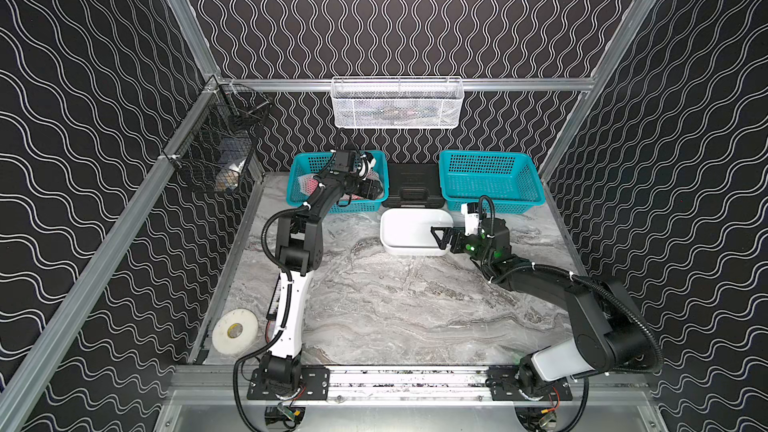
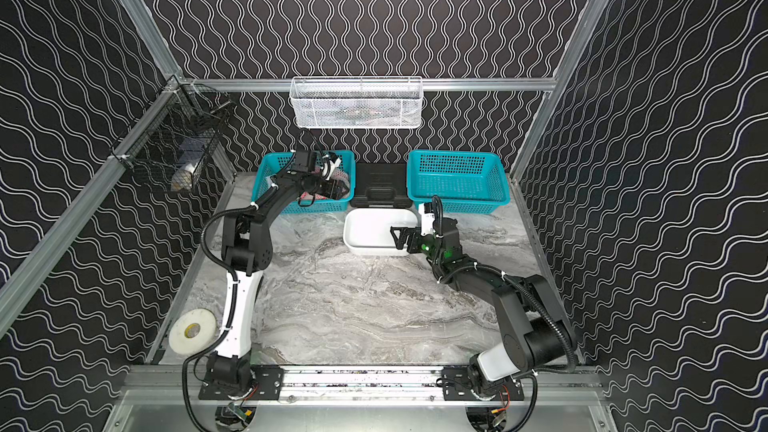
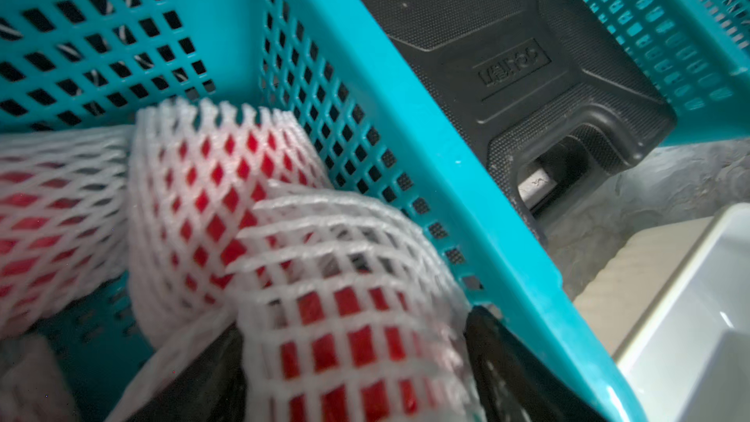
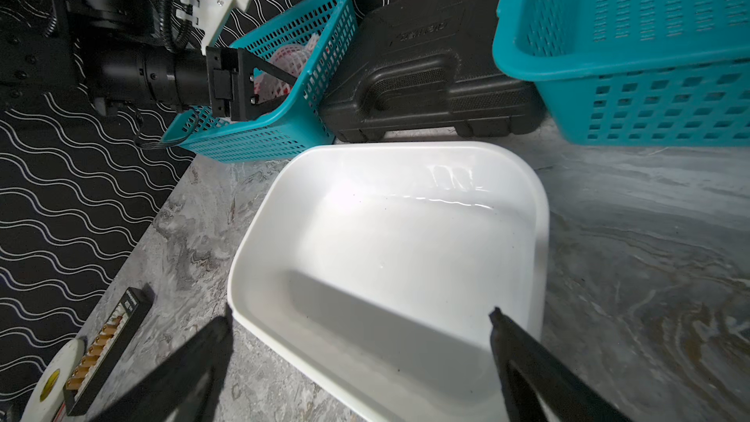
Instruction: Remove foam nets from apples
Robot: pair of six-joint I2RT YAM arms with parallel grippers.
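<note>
Several red apples in white foam nets lie in the left teal basket (image 3: 500,211). In the left wrist view the nearest netted apple (image 3: 351,328) sits between the spread fingers of my left gripper, one finger (image 3: 511,363) beside its net on the right. Whether the fingers touch the net is hard to tell. Behind it stands another netted apple (image 3: 222,187), and a further netted apple (image 3: 47,226) lies at the left. My right gripper is open and empty, its fingers spread over the near side of the white tray (image 4: 406,242), which holds nothing.
An empty teal basket (image 1: 492,178) stands at the back right. Between the baskets lies a black case (image 1: 412,185). A tape roll (image 1: 235,331) rests at the front left. The front middle of the marbled table (image 1: 400,312) is clear.
</note>
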